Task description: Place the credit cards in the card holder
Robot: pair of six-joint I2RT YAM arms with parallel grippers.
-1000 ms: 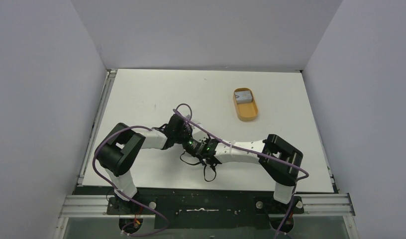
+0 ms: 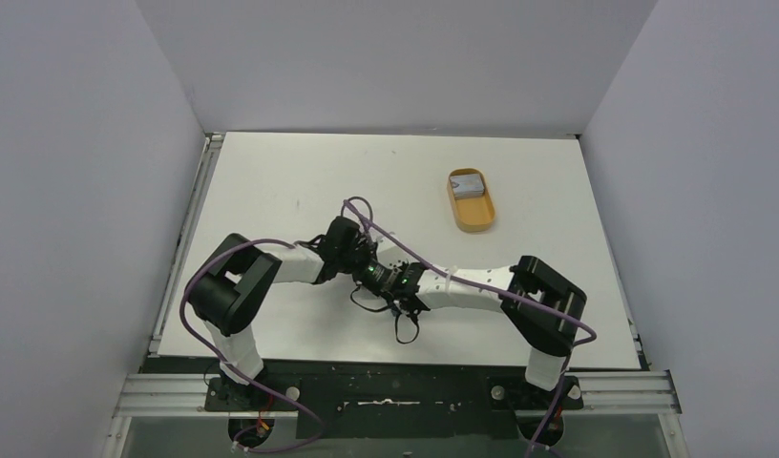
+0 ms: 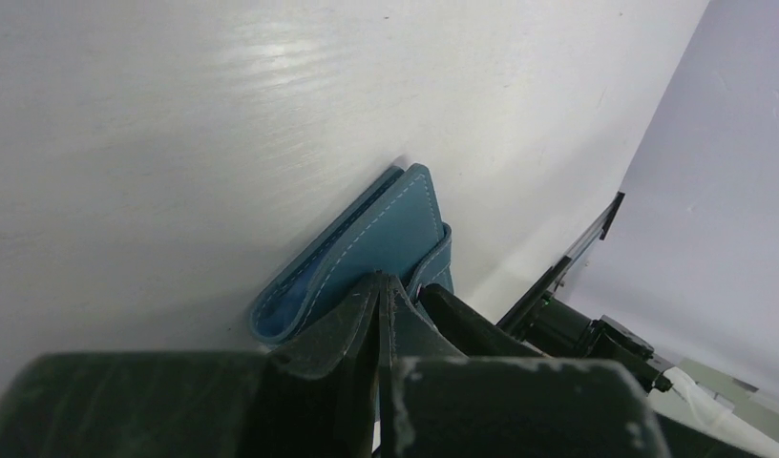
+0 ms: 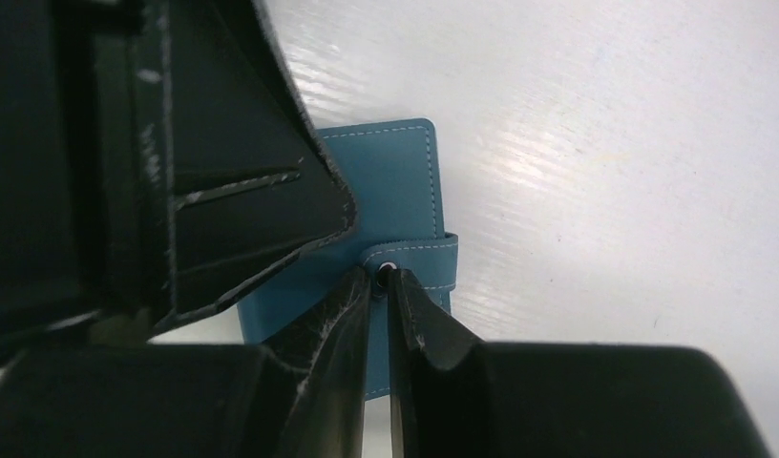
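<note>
A blue stitched leather card holder (image 3: 386,229) lies on the white table, mostly covered by both arms in the top view. In the left wrist view my left gripper is shut over the holder, its tips together. My right gripper has its tips close together at the snap on the holder's strap (image 4: 424,262); whether they touch or grip it I cannot tell. A dark part of the left arm covers the upper left of the right wrist view. No card can be made out in the holder.
An orange tray (image 2: 472,215) with grey cards (image 2: 466,185) in it stands at the back right of the table. The back and left of the table are otherwise clear. Both arms are crowded together at the middle.
The right arm has shifted slightly right and up in the top view. The left arm's wrist has moved slightly with it. The tray is unchanged.
</note>
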